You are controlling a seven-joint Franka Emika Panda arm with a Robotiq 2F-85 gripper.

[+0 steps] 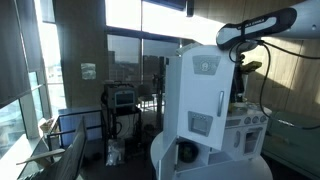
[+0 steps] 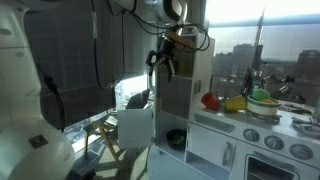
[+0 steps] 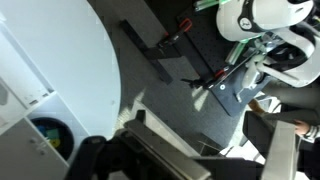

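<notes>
My gripper [image 2: 160, 70] hangs high beside the toy kitchen's tall cabinet in the second exterior view, its fingers spread apart with nothing visible between them. From the wrist, the fingers [image 3: 165, 150] appear along the bottom edge with a gap between them. The white cabinet door [image 1: 197, 95] stands open. A dark round pot or bowl [image 2: 177, 137] sits low in the open compartment; the wrist view shows that bowl [image 3: 50, 132] at the lower left. In the first exterior view the gripper is largely hidden behind the door.
A red cup [image 2: 210, 101], a yellow cup [image 2: 235, 103] and a green-rimmed basin [image 2: 262, 106] stand on the white counter [image 2: 225, 124] above the stove knobs. A chair [image 2: 103, 132] stands at the left. Below the gripper, cables and tools clutter the dark floor.
</notes>
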